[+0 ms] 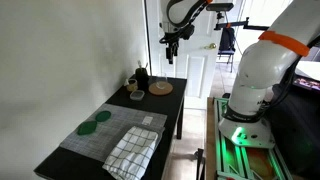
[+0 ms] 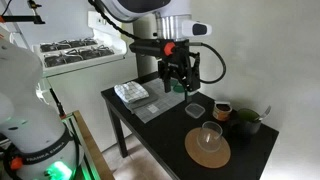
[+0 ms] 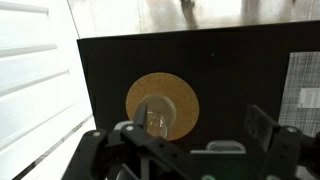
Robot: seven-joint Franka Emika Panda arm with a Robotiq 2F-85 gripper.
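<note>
My gripper is open, its dark fingers spread wide with nothing between them. It points down and hangs well above the black table, as exterior view 1 shows the gripper (image 1: 171, 56) near the table's far end. Beneath it in the wrist view, a clear glass (image 3: 160, 116) stands on a round cork mat (image 3: 183, 88). In exterior view 2 the clear glass (image 2: 210, 136) stands upright on the cork mat (image 2: 211, 158), apart from the gripper.
A dark pot (image 2: 244, 127) with a utensil, a small cup (image 2: 222, 112) and a clear container (image 2: 195, 110) stand near the mat. At the other end lie a checked cloth (image 1: 132, 152), a grey mat (image 1: 92, 140) and green pieces (image 1: 86, 128).
</note>
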